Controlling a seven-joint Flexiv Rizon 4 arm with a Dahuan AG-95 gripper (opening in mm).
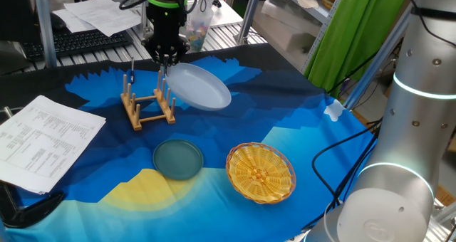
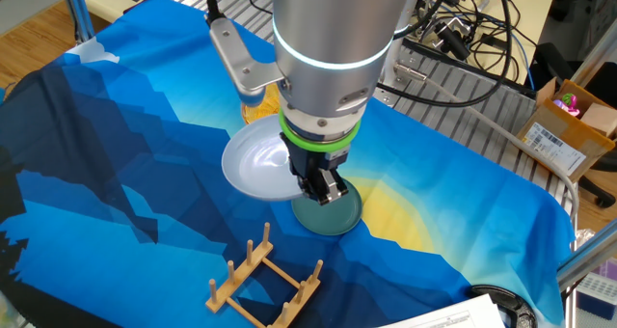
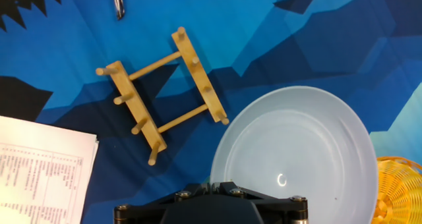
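Observation:
Held up above the cloth by its edge is a pale blue-grey plate (image 1: 201, 87), tilted in exterior view 1. My gripper (image 1: 167, 61) is shut on the plate's rim. In the wrist view the plate (image 3: 297, 158) fills the lower right, its rim running into the gripper. Close by, lower on the table, stands a wooden dish rack (image 1: 148, 108) with upright pegs; the wrist view shows the whole rack (image 3: 161, 95) to the upper left of the plate. In exterior view 2 the plate (image 2: 258, 161) partly covers what lies beneath it.
A dark green plate (image 1: 178, 160) and a yellow wicker basket (image 1: 261, 173) lie on the cloth. Printed papers (image 1: 50, 144) cover the left side. A pen (image 3: 118, 3) lies beyond the rack. Open cloth surrounds the rack's front and right.

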